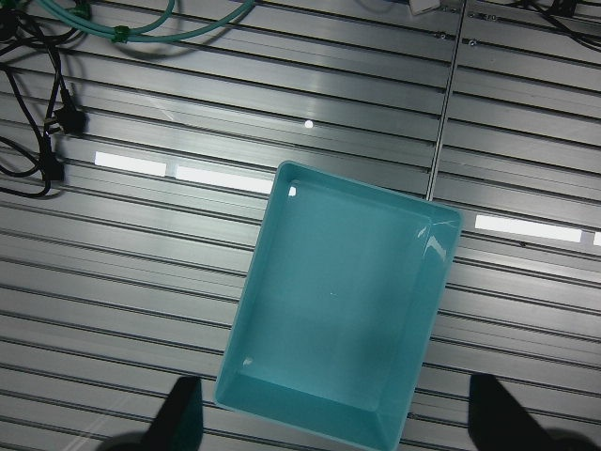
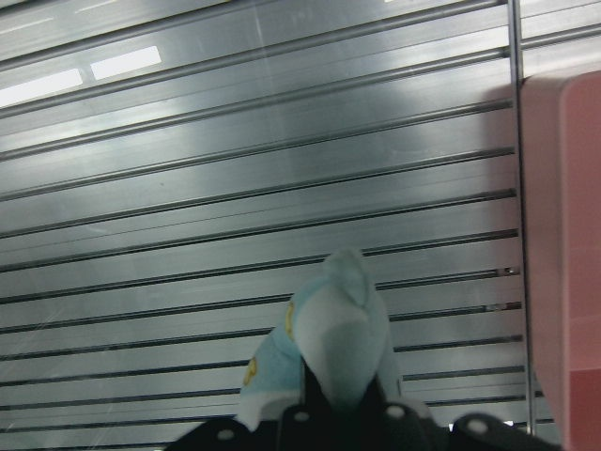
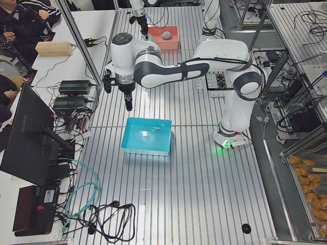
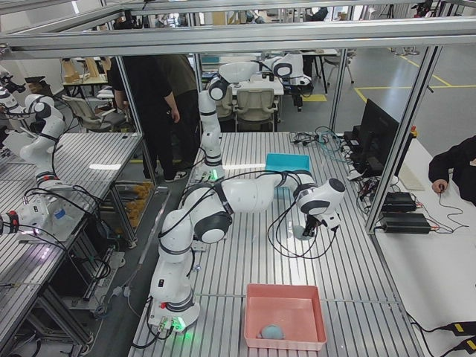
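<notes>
My left gripper (image 3: 128, 106) hangs above the empty teal bin (image 3: 146, 136), fingers wide apart in the left wrist view. My right gripper is shut on a light blue-and-white cloth item (image 2: 333, 329) with yellow marks. It hangs above the table beside the pink bin (image 2: 582, 235), outside it. In the camera right view, the pink bin (image 4: 284, 312) stands at the near end with a grey-blue round item (image 4: 271, 333) inside.
Coiled black cables (image 3: 110, 219) and a teal hose (image 3: 82, 204) lie beside the teal bin. A monitor (image 3: 28, 138) and black boxes line the side bench. The slatted table between the bins is largely clear.
</notes>
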